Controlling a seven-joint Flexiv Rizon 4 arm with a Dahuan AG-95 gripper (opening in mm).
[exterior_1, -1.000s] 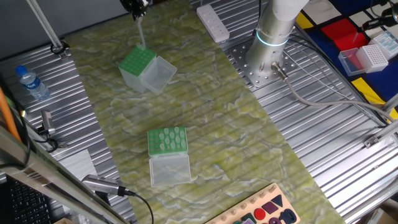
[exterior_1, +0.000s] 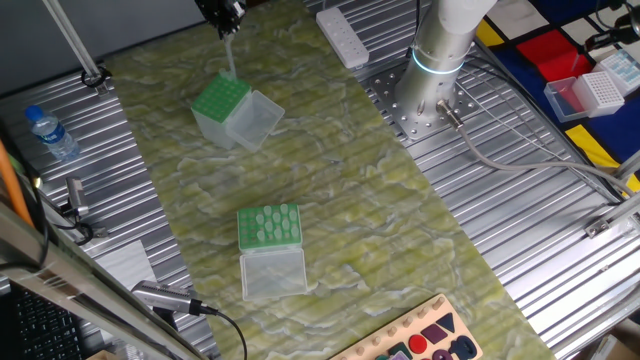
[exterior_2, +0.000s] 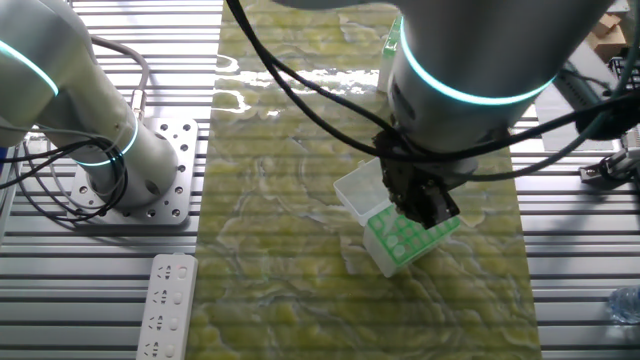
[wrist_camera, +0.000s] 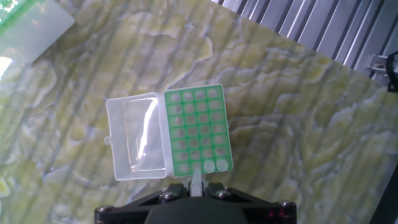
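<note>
My gripper is shut on a slim translucent pipette tip (exterior_1: 231, 58), which hangs down over the back edge of a green-topped rack (exterior_1: 222, 97). In the wrist view this rack (wrist_camera: 198, 127) has a grid of holes, with two pale round tip ends (wrist_camera: 216, 166) in the row nearest me. The held tip's lower end is at that same row, left of those two; whether it has entered a hole I cannot tell. The rack's clear lid (wrist_camera: 138, 137) lies open at its side. A second green rack (exterior_1: 270, 227) holds several upright tips, its lid open too.
A wooden shape board (exterior_1: 420, 335) lies at the front edge of the mat. A power strip (exterior_1: 343, 38) and the arm's base (exterior_1: 420, 95) stand to the right, a water bottle (exterior_1: 52, 133) to the left. The mat between the racks is clear.
The gripper and its tip have shifted only very slightly above the rack. Both racks and their lids stay where they were.
</note>
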